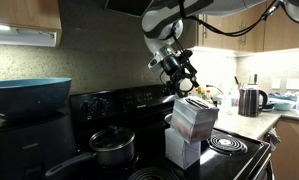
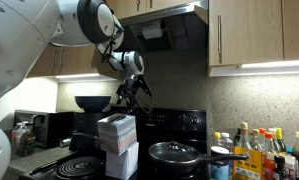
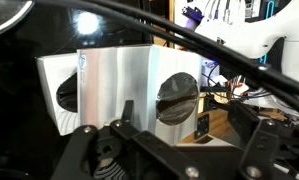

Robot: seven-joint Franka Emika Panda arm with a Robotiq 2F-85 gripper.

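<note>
Two pale boxes are stacked on the black stove in exterior view 1. The upper box (image 1: 194,120) sits tilted on the lower box (image 1: 182,150), which stands upright. My gripper (image 1: 180,82) is just above the upper box's top; whether it touches cannot be told. In exterior view 2 the upper box (image 2: 117,132) rests over the lower box (image 2: 122,163), and the gripper (image 2: 134,97) hangs above and behind them. From the wrist, the upper box (image 3: 116,78) shows a dark oval opening on its right part. The fingers are open and spread wide, nothing visibly held.
A lidded pot (image 1: 113,147) stands left of the boxes on the stove, with a large blue pan (image 1: 29,97) farther left. Bottles (image 2: 244,150) crowd the counter in exterior view 2. A black kettle (image 1: 251,101) stands on the right counter.
</note>
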